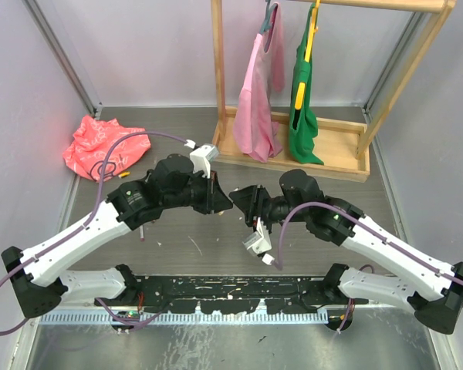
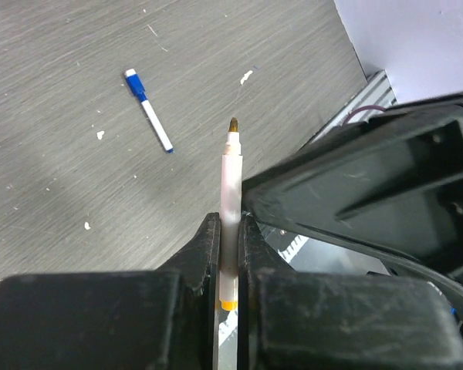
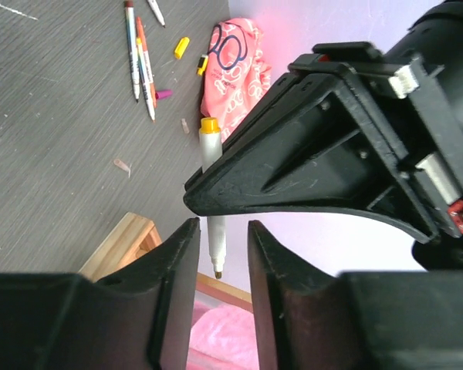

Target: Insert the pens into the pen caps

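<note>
In the centre of the top view my left gripper (image 1: 222, 202) and right gripper (image 1: 245, 199) meet tip to tip above the table. A white pen (image 2: 230, 193) with a yellow end is held upright in my left gripper's shut fingers; the left wrist view shows its bare tip pointing away from them. In the right wrist view the pen (image 3: 216, 241) stands between my right gripper's parted fingertips, apparently not clamped by them. A blue-capped marker (image 2: 150, 116) lies on the table below.
Pens (image 3: 133, 54) and loose caps (image 3: 181, 48) lie near a red bag (image 1: 100, 146). A wooden rack (image 1: 339, 146) with hanging pink and green garments stands at the back right. The table's front middle is mostly clear.
</note>
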